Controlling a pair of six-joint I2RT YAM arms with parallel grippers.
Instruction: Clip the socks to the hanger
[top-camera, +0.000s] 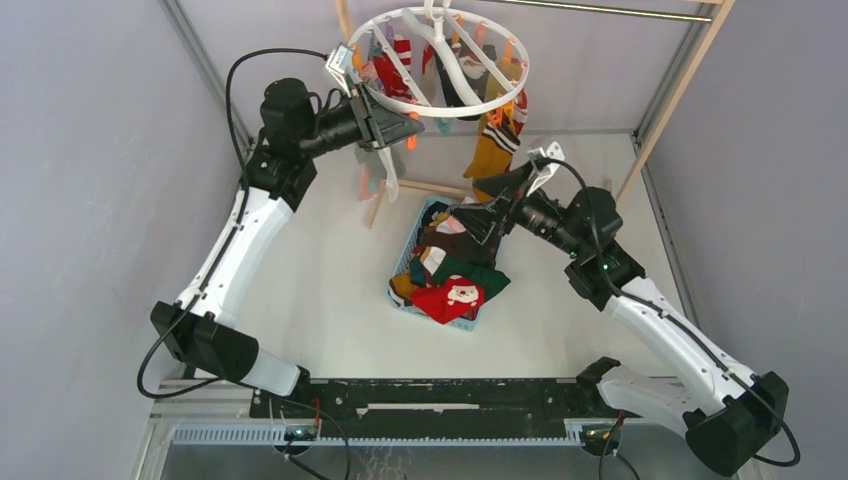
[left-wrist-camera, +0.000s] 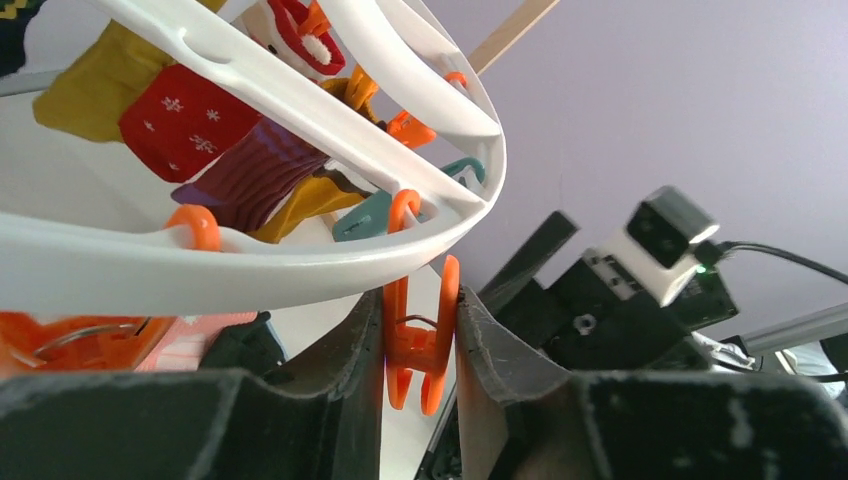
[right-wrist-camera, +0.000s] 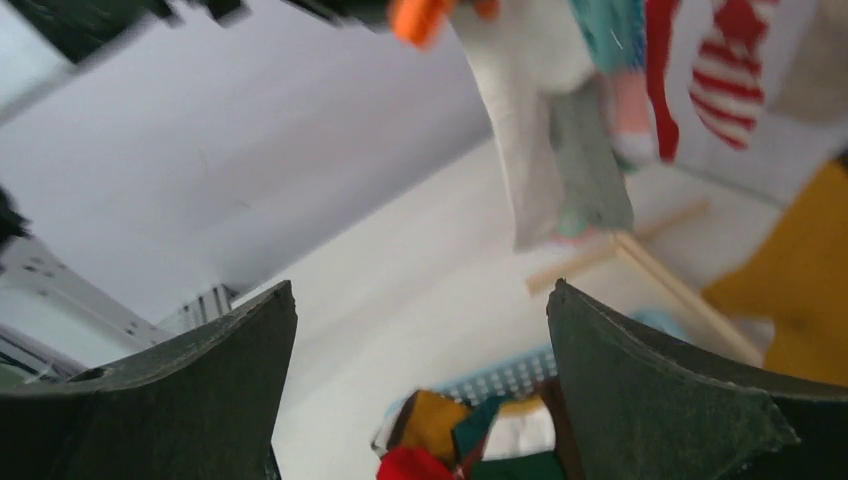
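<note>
The round white hanger (top-camera: 455, 111) hangs at the top of the top view with several socks clipped beneath it. At its near left rim, my left gripper is shut on an orange clip (left-wrist-camera: 420, 345) that hooks over the ring; no sock shows between the clip's tips in the left wrist view. A white sock (top-camera: 389, 176) hangs below that gripper, its top hidden. Apart from the ring, my right gripper (top-camera: 466, 203) stands open over the basket's far end, nothing between its fingers. A mustard sock (top-camera: 490, 153) hangs just behind it.
Below on the white table sits a blue basket (top-camera: 404, 258) heaped with socks, a red Santa sock (top-camera: 450, 298) on top at the near end. The wooden rack post (top-camera: 678, 97) rises at right. Table on both sides of the basket is free.
</note>
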